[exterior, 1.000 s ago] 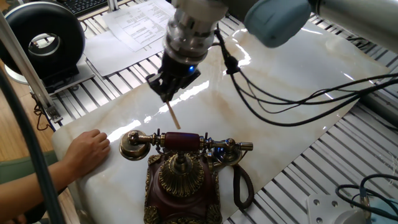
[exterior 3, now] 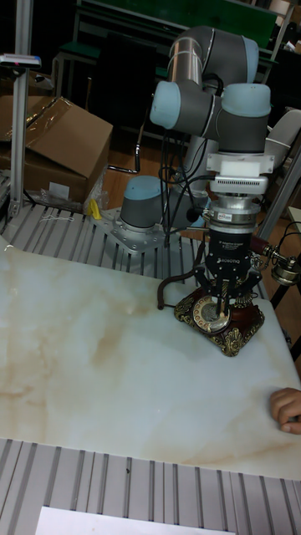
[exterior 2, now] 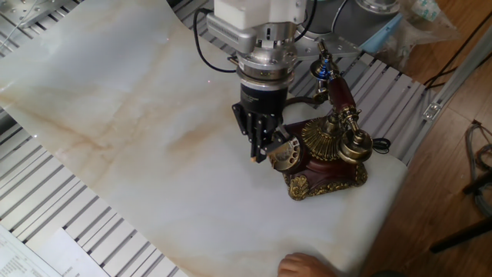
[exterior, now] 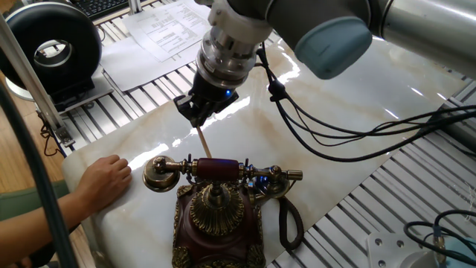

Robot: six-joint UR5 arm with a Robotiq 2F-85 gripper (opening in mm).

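My gripper is shut on a thin wooden stick, which slants down toward the far side of an antique-style telephone. The handset lies across its cradle and hides the area around the stick's lower end in exterior view 1. Exterior view 2 has the gripper right beside the round dial on the phone's front. In exterior view 3 the gripper stands over the dial. Whether the stick touches the dial I cannot tell.
A person's hand rests on the marble-patterned board, left of the phone in exterior view 1. The phone's curled cord lies at its side. Black cables hang from the arm. Much of the board is bare.
Over the last second my gripper has shifted slightly, and the stick's lower end has come closer to the phone, down behind the handset. Phone and hand have stayed put.
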